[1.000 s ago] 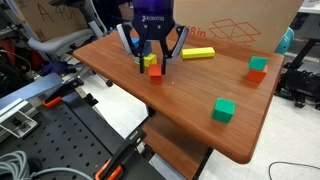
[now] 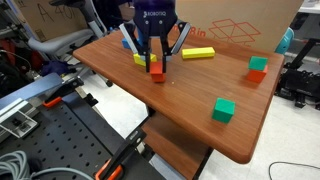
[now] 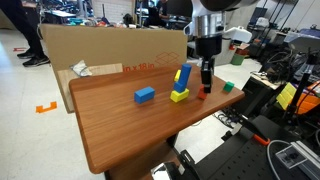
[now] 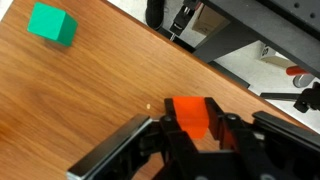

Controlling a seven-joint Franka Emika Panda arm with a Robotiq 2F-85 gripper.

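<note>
The gripper [image 2: 157,66] is shut on a red-orange block [image 2: 157,74], its fingers on either side of it. In the wrist view the block [image 4: 191,115] shows its flat top face between the dark fingertips. It is down at the wooden table's surface; whether it touches the wood cannot be made out. The same block [image 3: 201,96] appears in the second exterior view under the arm, to the right of a yellow block [image 3: 179,96].
A green block [image 2: 223,110] lies near the table's front right. Another green block [image 2: 258,63] sits on a red one [image 2: 257,75]. A yellow bar [image 2: 199,53] lies at the back. A blue block [image 3: 145,95] rests left of the yellow one. The table [image 3: 105,125] is bare toward its left end.
My fingers sit closer together around the red-orange block than before. The block looks almost in the same place, and the other blocks have not moved.
</note>
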